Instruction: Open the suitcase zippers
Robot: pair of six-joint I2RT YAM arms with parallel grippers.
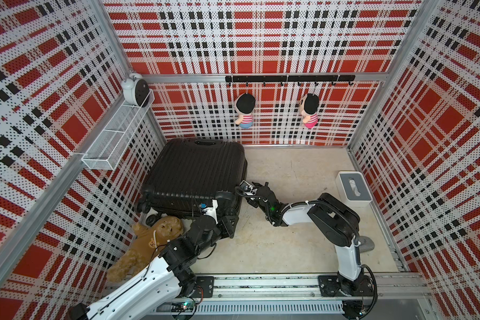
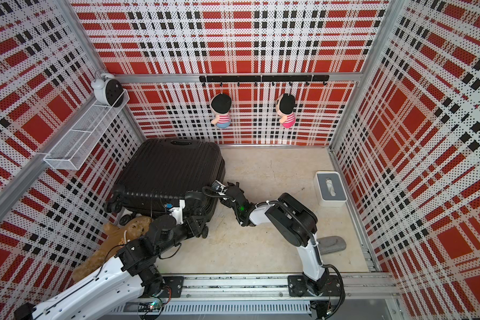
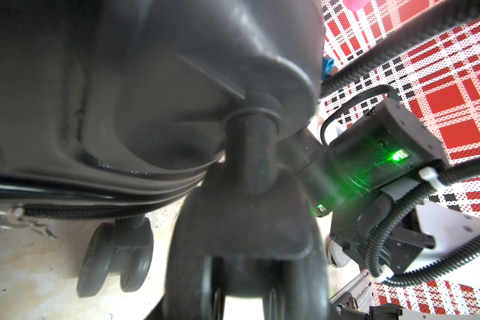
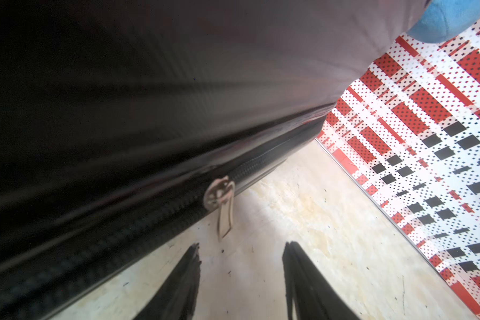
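The black ribbed suitcase [image 1: 197, 173] lies flat at the left of the floor. Low on its right side, a metal zipper pull [image 4: 226, 216] hangs from the seam in the right wrist view. My right gripper is open just short of it, the pull showing in the gap between the fingertips, untouched. By the suitcase's front right corner is my left gripper [image 1: 229, 223]. In the left wrist view, a suitcase wheel [image 3: 245, 213] fills the foreground and hides most of its fingers. More metal pulls [image 3: 20, 221] dangle from the seam at that view's left edge.
A brown teddy bear [image 1: 149, 242] lies beside the left arm, against the suitcase's front. Another wheel [image 3: 117, 256] stands below the seam. The floor right of the suitcase is mostly clear, with a white box [image 1: 353, 187] near the right wall.
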